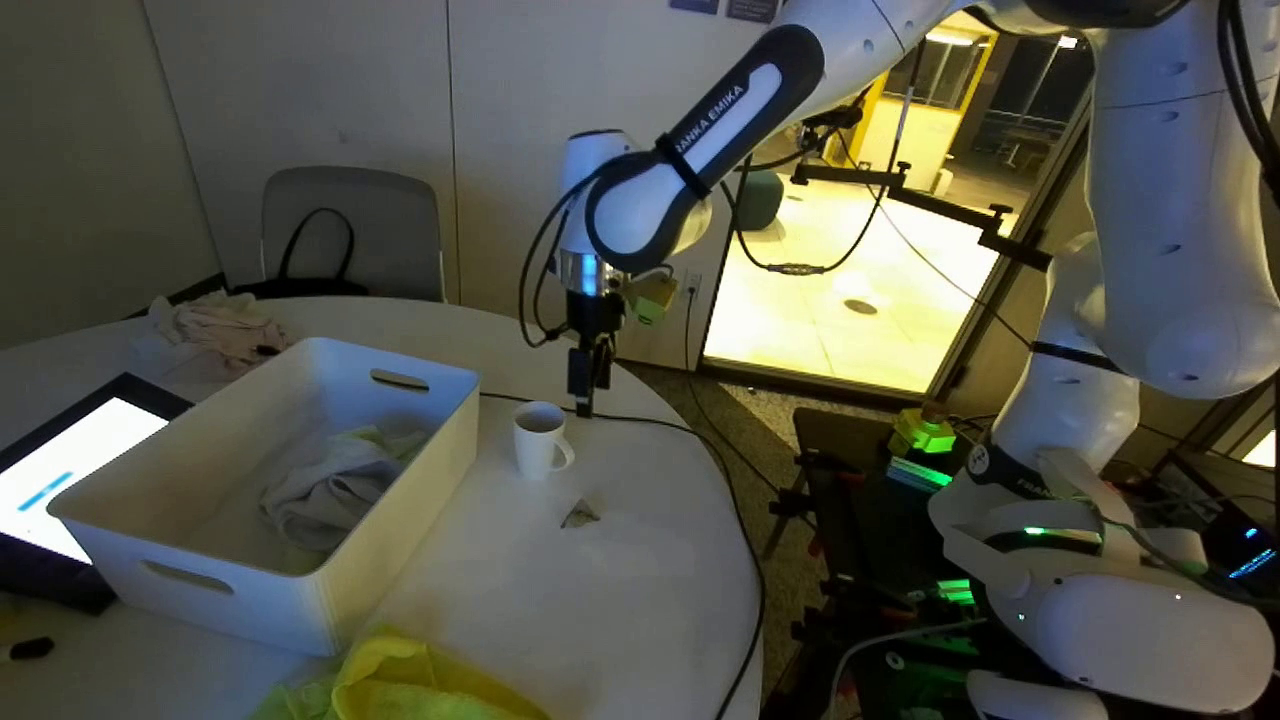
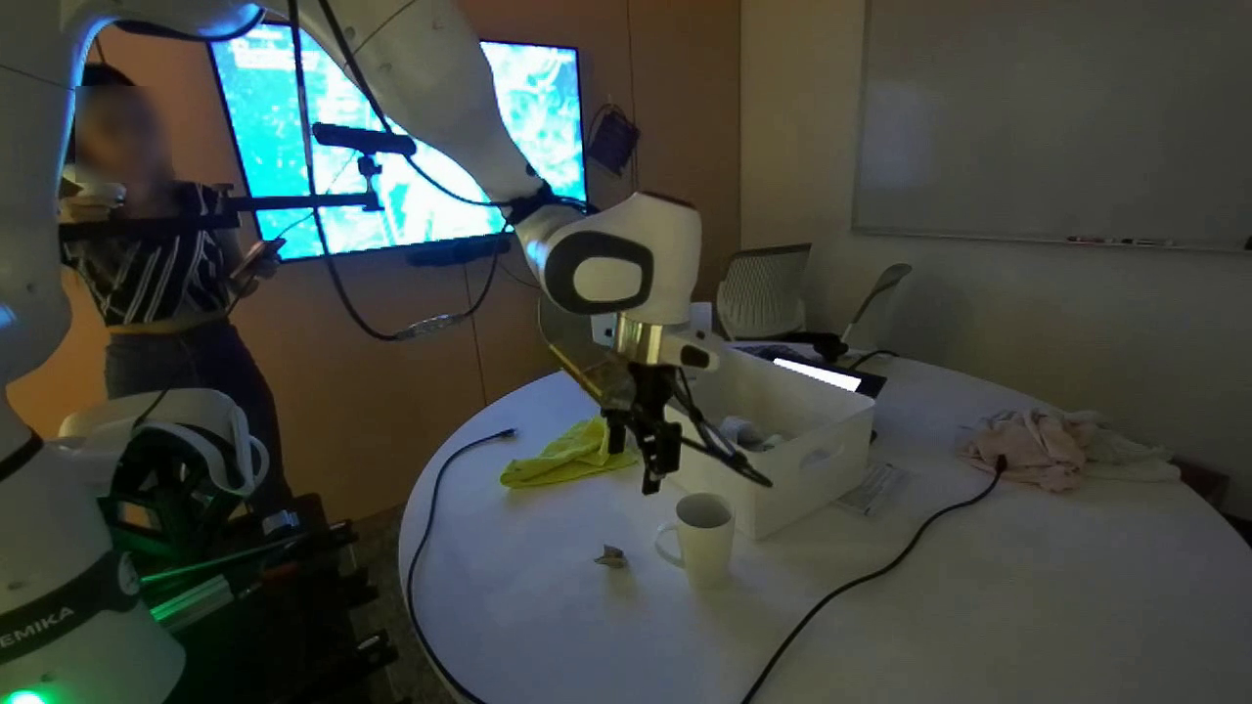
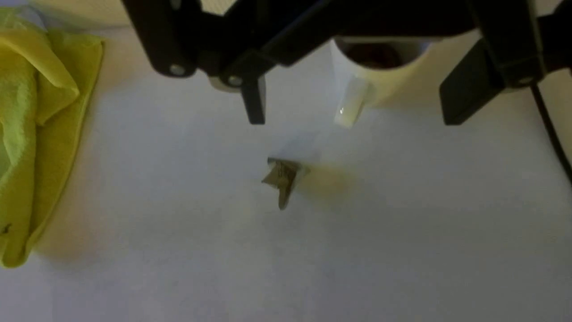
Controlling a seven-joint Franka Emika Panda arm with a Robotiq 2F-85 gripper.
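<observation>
My gripper is open, its two dark fingers wide apart with nothing held between them. In the wrist view a white mug (image 3: 394, 80) shows partly behind the gripper, its handle toward the lower left and something dark inside. A small crumpled brownish scrap (image 3: 281, 177) lies on the table below the left finger in that view. From the first exterior view, the gripper (image 1: 584, 402) hangs above table height near the upright mug (image 1: 539, 442), with the scrap (image 1: 581, 514) a short way from the mug. The second exterior view has the mug (image 2: 704, 542) standing beside the scrap (image 2: 610, 556).
A large white bin (image 1: 324, 600) with grey cloth (image 1: 330, 486) inside stands beside the mug. A yellow cloth (image 1: 414, 684) lies at the table's near side. Black cables (image 2: 869, 575) cross the tabletop. Pinkish cloth (image 2: 1027, 446) is heaped farther off. Bare table surrounds the scrap.
</observation>
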